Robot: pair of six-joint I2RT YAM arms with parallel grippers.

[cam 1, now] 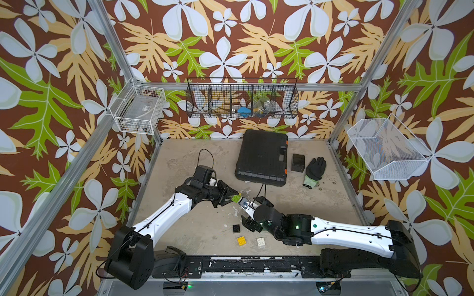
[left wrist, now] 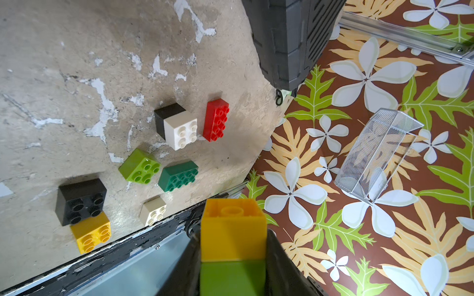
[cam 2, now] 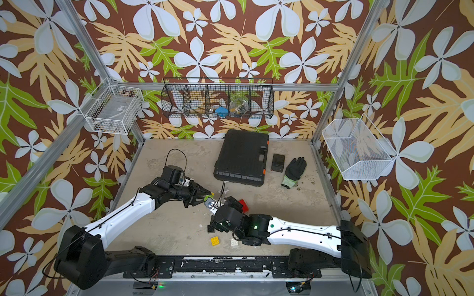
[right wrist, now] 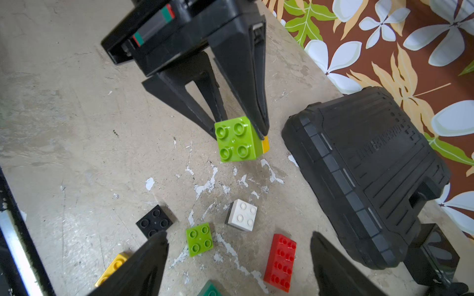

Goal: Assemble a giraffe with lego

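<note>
My left gripper is shut on a two-brick stack, a lime green brick point(right wrist: 233, 140) joined to a yellow brick point(left wrist: 233, 229), held above the table. In the right wrist view its lime studs face my camera. My right gripper is open, with loose bricks seen beyond its fingers. Loose on the table lie a lime brick point(right wrist: 199, 239), a white brick point(left wrist: 180, 129) on a black one point(left wrist: 163, 118), a red brick point(left wrist: 216, 120), a dark green brick point(left wrist: 178, 176), a black brick point(left wrist: 80, 201), a yellow brick point(left wrist: 91, 232) and a cream brick point(left wrist: 153, 211).
At the back stands a black case point(cam 1: 261, 157), with a small black box point(cam 1: 298, 162) and a glove point(cam 1: 315, 171) right of it. Both arms come close together over the table's middle. The table's far left point(cam 1: 167, 157) is bare.
</note>
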